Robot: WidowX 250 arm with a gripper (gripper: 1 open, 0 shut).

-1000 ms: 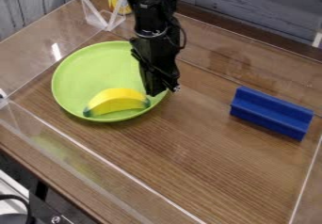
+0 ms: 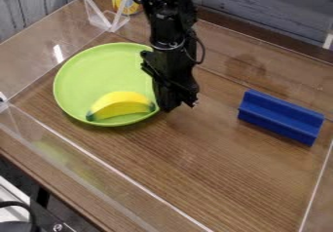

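A black robot arm reaches down from the top centre to its gripper (image 2: pixel 166 94) at the right rim of a green plate (image 2: pixel 97 75). On the plate's front part lies a yellow banana-like object (image 2: pixel 121 104), just left of the gripper. The fingertips are dark and small; nothing is visible held in them, and they look shut.
A blue block (image 2: pixel 279 118) sits to the right on the wooden table (image 2: pixel 196 177). A yellow item and a clear plastic object stand at the top left behind the plate. The front of the table is clear.
The gripper has shifted slightly right and down along the plate's rim. The plate and yellow object look nearly unchanged.
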